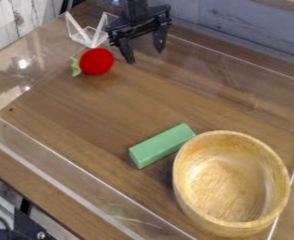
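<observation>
The black gripper (pixel 142 47) is at the top centre of the camera view, open, with nothing visible between its fingers. It is above and right of a red tomato-like toy (pixel 97 62) with a green leafy end. A white wire holder (pixel 88 28) stands behind the toy at the upper left. A green block (pixel 161 145) lies in the lower middle, just left of a large light wooden bowl (pixel 231 183), which looks empty.
The middle and left of the brown wooden table (pixel 75 122) are clear. Raised clear edges run along the left and front. Walls border the back and upper left.
</observation>
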